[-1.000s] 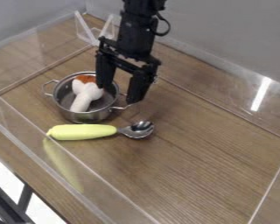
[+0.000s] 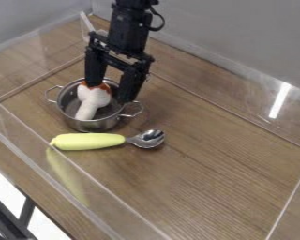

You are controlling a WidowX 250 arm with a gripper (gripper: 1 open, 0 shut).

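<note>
My black gripper (image 2: 115, 77) hangs over the metal pot (image 2: 112, 117), its two fingers spread open, one on each side near the pot's back part. In the pot lies a white object (image 2: 87, 103) with a reddish-orange part at its back end, partly hidden by the gripper. In front of the pot, a yellow corn-like object (image 2: 83, 142) lies on the wooden table, with a metal spoon or ladle (image 2: 147, 139) at its right end.
The right half and front of the wooden table (image 2: 216, 178) are bare. Pale walls or panels border the table at the back and left.
The gripper and arm have moved a little to the left, further over the pot. The objects on the table look unchanged.
</note>
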